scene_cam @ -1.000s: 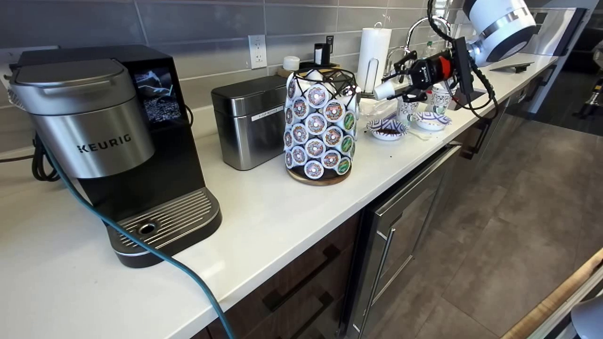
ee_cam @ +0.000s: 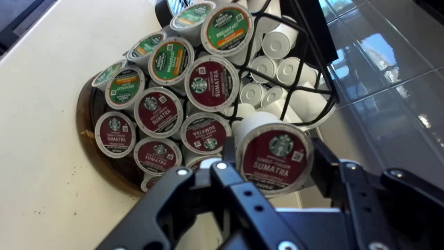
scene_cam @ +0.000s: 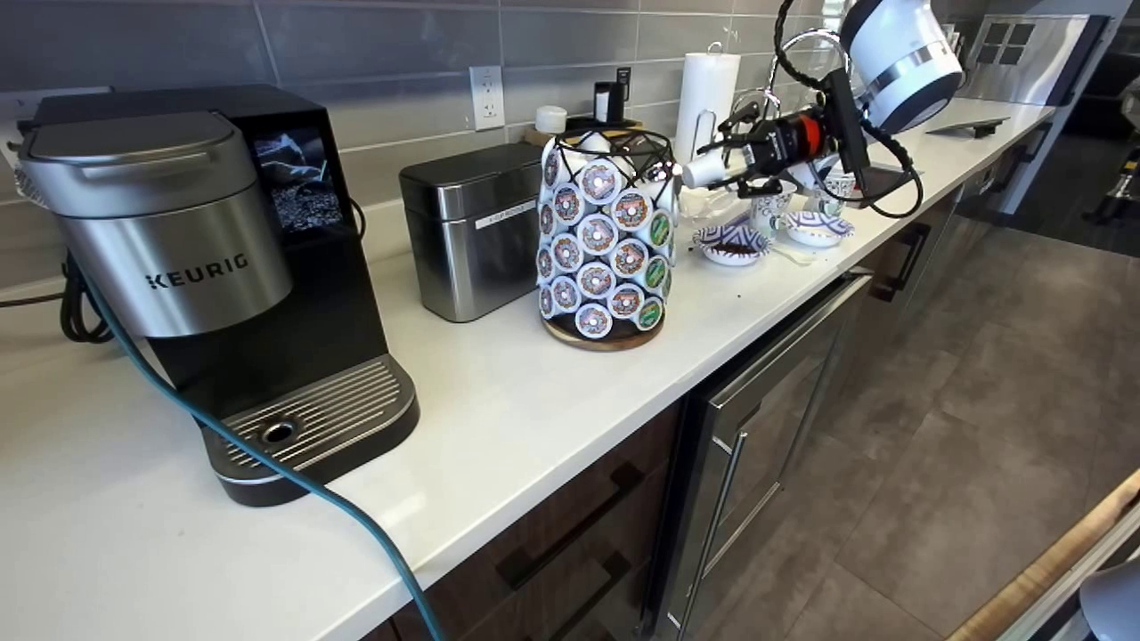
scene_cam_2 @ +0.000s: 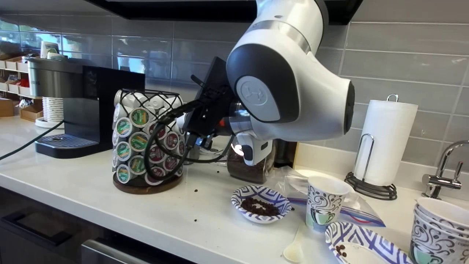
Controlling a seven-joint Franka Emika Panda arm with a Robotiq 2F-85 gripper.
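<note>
In the wrist view a white coffee pod with a dark red Sumatra lid (ee_cam: 272, 160) sits between the two black fingers of my gripper, which is shut on it. Its lid faces the camera. Behind it stands the round wire pod rack (ee_cam: 306, 75), filled with pods on its outside and more white pods inside. From exterior view 1, the held pod (scene_cam: 702, 171) is at the upper right side of the rack (scene_cam: 604, 331), close to its rim; whether they touch I cannot tell. My arm's wrist and cables hide much of the gripper in exterior view 2.
A Keurig coffee maker (scene_cam: 182, 246) and a steel bin (scene_cam: 476, 251) stand left of the rack. Patterned bowls (scene_cam_2: 261, 215), paper cups (scene_cam_2: 323, 200) and a paper towel roll (scene_cam_2: 387, 140) are on its other side. Bare counter (scene_cam: 460, 417) lies along the front.
My arm has moved left in exterior view 1, bringing the pod from clear of the rack to right beside its upper rim. The pod is in the gripper in both frames.
</note>
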